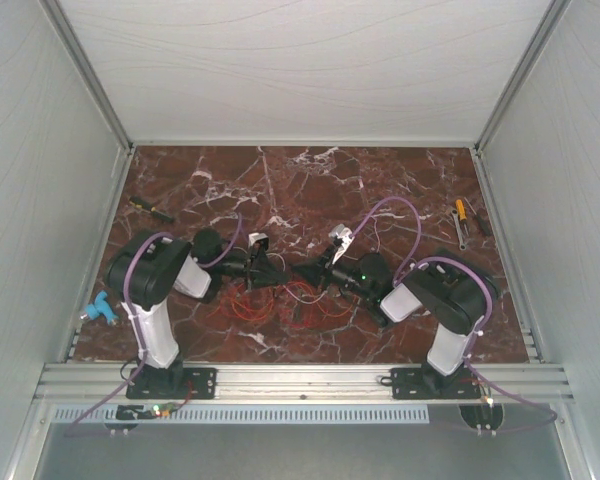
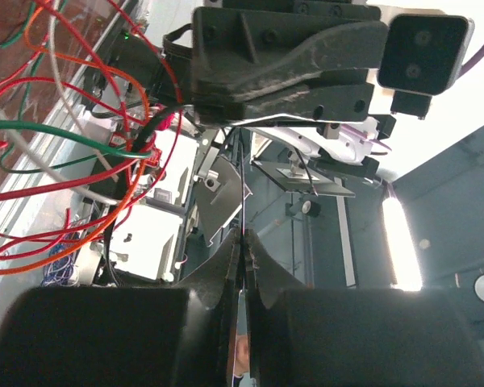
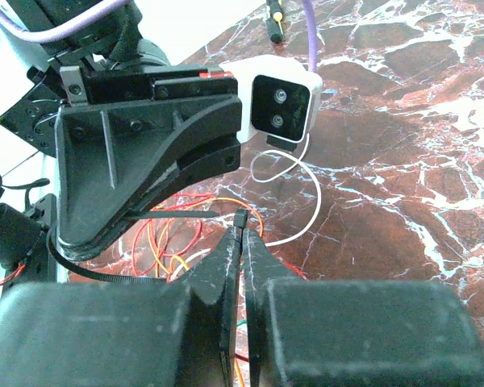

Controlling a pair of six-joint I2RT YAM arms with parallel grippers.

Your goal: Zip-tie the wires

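Observation:
Red, orange, white and green wires (image 2: 73, 149) hang in a loose bundle, their coils (image 1: 248, 305) lying on the table between the arms. A black zip tie (image 2: 149, 125) curves around the bundle in the left wrist view. My right gripper is shut on its small square head, which shows at the fingertips. Thin and edge-on, a black strap runs into the tips of my left gripper, which is shut on it. The two grippers face each other closely over the wires. Whether the strap passes through the head cannot be told.
A blue object (image 1: 100, 308) and a dark screwdriver (image 1: 152, 209) lie at the left. An orange-handled tool (image 1: 461, 210) and a wrench (image 1: 459, 229) lie at the far right. The back middle of the marble table is free.

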